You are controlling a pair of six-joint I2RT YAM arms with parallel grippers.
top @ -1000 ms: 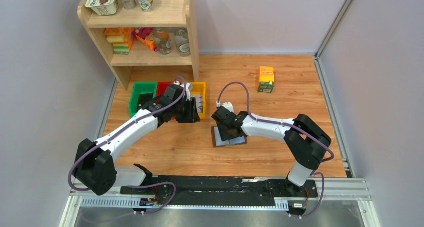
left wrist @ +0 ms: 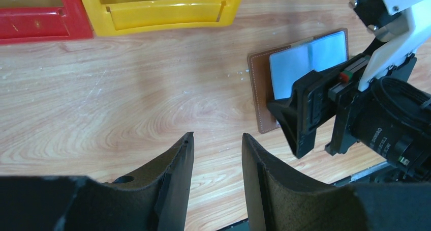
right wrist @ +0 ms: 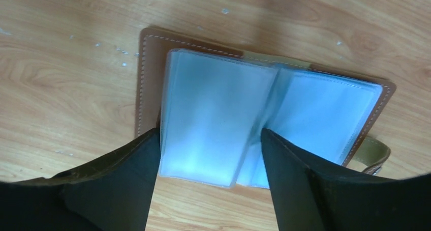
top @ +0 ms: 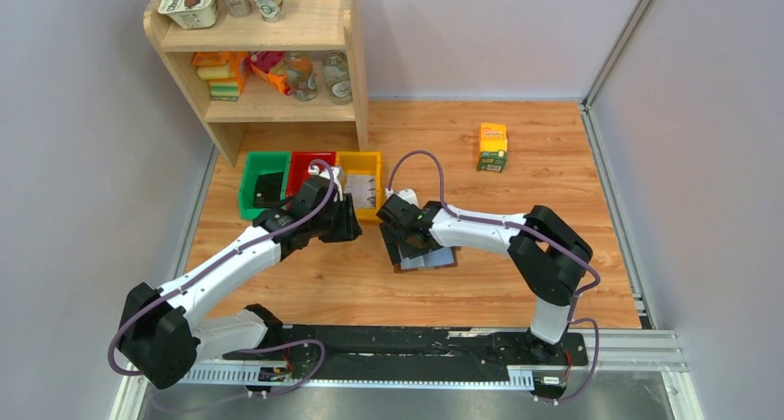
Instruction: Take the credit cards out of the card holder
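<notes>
The card holder [right wrist: 147, 73], brown leather with translucent blue sleeves, lies open on the table in front of the yellow bin [left wrist: 162, 17]. My right gripper is low over it, fingers apart around the left sleeve [right wrist: 213, 109], one at that sleeve's outer edge. Whether anything is gripped is not clear. My left gripper stands open above bare wood left of the holder, with nothing between its fingers.
Green [top: 251, 189], red [top: 312, 158] and yellow bins stand before the wooden shelf [top: 277, 110]. A yellow-green box [top: 492, 147] lies at the back right. The front table is mostly clear.
My left gripper has shifted leftward and slightly down in the top view. My right gripper has moved toward the left end of the card holder.
</notes>
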